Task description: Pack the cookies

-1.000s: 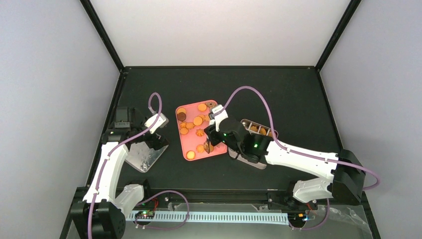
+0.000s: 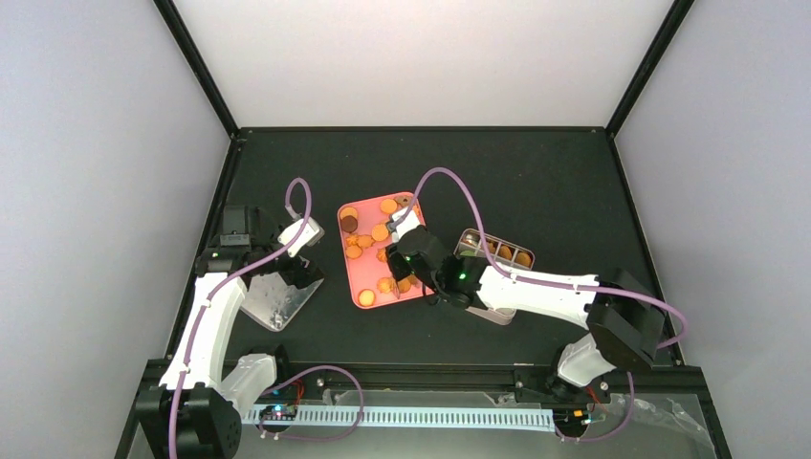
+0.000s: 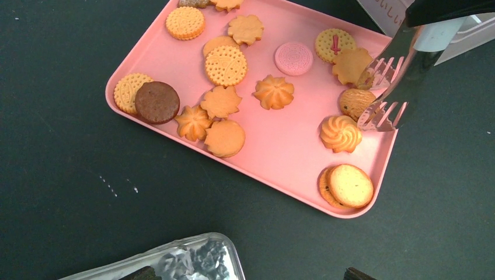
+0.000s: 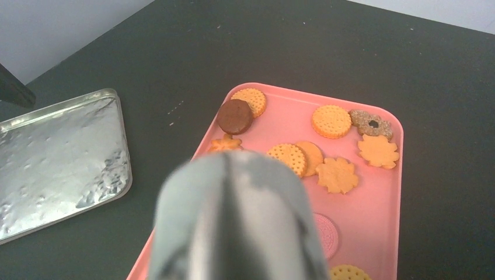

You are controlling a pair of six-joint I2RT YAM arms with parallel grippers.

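A pink tray (image 2: 359, 279) holds several assorted cookies, including a chocolate one (image 3: 157, 102) and a pink one (image 3: 293, 58). My right gripper (image 2: 395, 279) is over the tray's right part, holding metal tongs; in the left wrist view their slotted ends hover by a round ridged cookie (image 3: 352, 104), part open. In the right wrist view a blurred grey part fills the lower middle. My left gripper (image 2: 304, 272) stands over the metal tray left of the pink one; its finger tips barely show at the left wrist view's bottom edge, wide apart.
A compartmented container (image 2: 515, 252) with cookies stands right of the pink tray, partly under the right arm. The table's back half is clear.
The left arm has not moved.
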